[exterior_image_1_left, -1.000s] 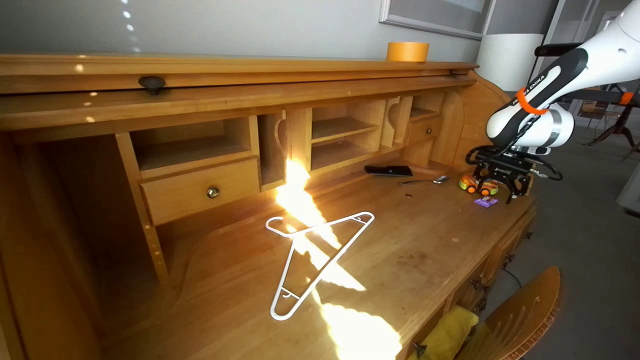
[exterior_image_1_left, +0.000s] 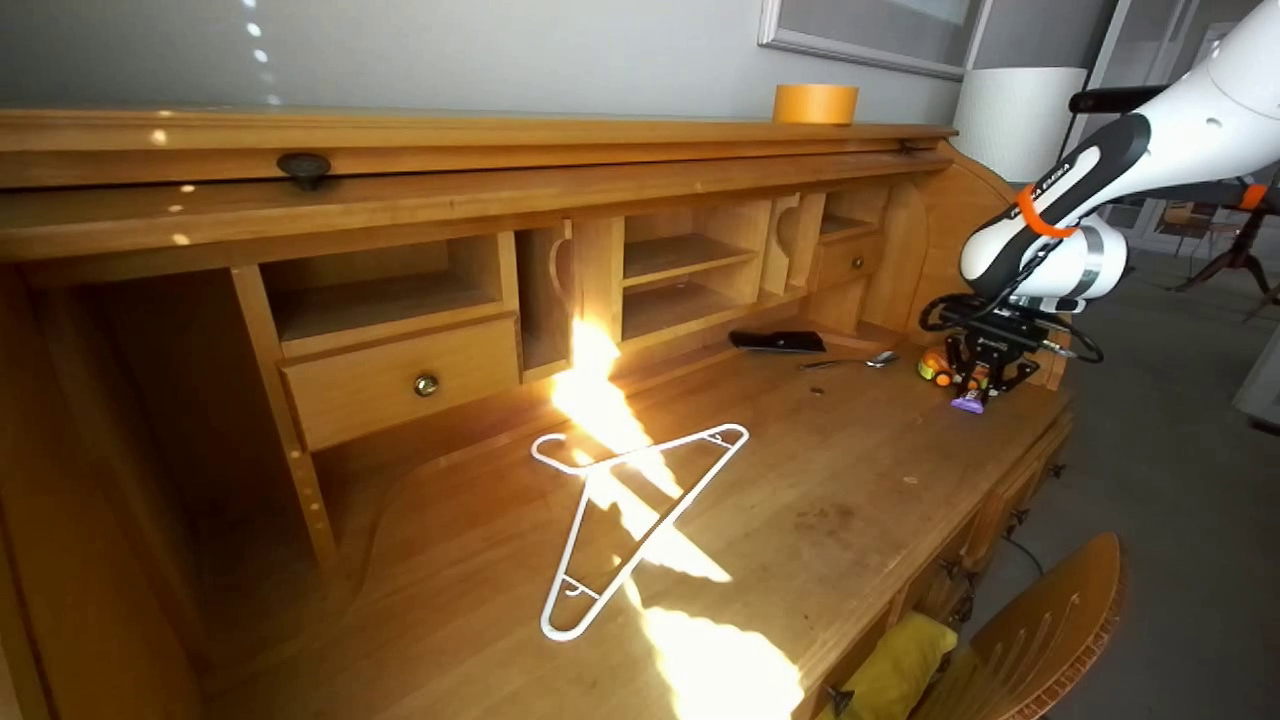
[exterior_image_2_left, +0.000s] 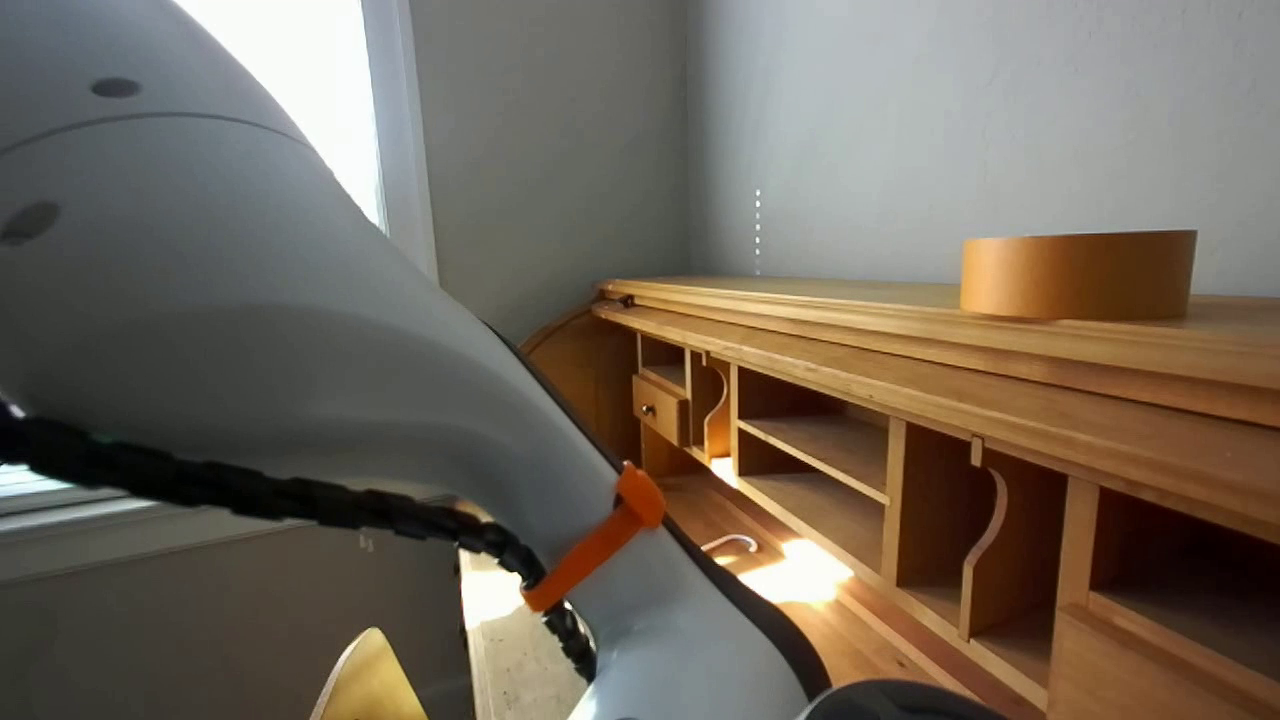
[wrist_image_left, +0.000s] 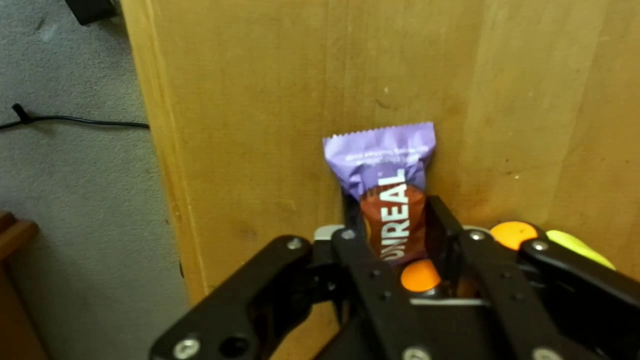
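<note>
A purple and brown snack packet (wrist_image_left: 393, 207) marked "UNREAL" is at the desk's far right end, its purple end towards the top of the wrist view. My gripper is down around it, with one dark finger (wrist_image_left: 441, 225) along each side. Both fingers stand close against the packet's edges; whether they grip it firmly cannot be told. In exterior view 1 the packet (exterior_image_1_left: 968, 404) shows just below my gripper (exterior_image_1_left: 986, 382). An orange and green toy car (exterior_image_1_left: 935, 366) sits right beside it, partly hidden by the fingers. Exterior view 2 does not show the gripper.
A white hanger (exterior_image_1_left: 573, 564) lies mid-desk in bright sunlight. Towards the cubbies are a black case (exterior_image_1_left: 777, 342) and a spoon (exterior_image_1_left: 882, 359). The desk's front edge (wrist_image_left: 171, 180) runs near my gripper, with carpet beyond. Bare wood lies between packet and hanger.
My arm has shifted slightly left and lower in exterior view 1. The gripper's fingers, spread wide before, are now closer together around the packet and hide more of the toy car.
</note>
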